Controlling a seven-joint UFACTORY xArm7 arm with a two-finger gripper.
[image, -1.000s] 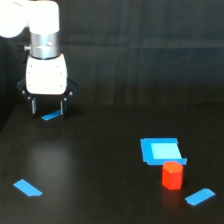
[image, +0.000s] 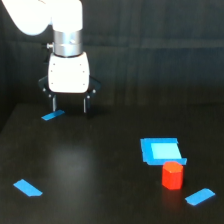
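Near the front right of the dark table stands a small red block (image: 172, 176), its sides faceted. Just behind it lies a blue square (image: 147, 153) with a paler patch (image: 165, 151) in its middle; the block overlaps its front edge in the view. My gripper (image: 70, 104) hangs at the back left, pointing down, well away from the block. Its two dark fingers stand apart, and nothing shows between them.
Blue tape strips mark the table: one at front left (image: 28, 188), one at front right (image: 200, 197) and one at back left (image: 53, 115), near the gripper. The table's middle is clear. A dark curtain (image: 150, 60) hangs behind.
The arm and gripper have moved to the right along the back. The red block and the blue square stay where they were.
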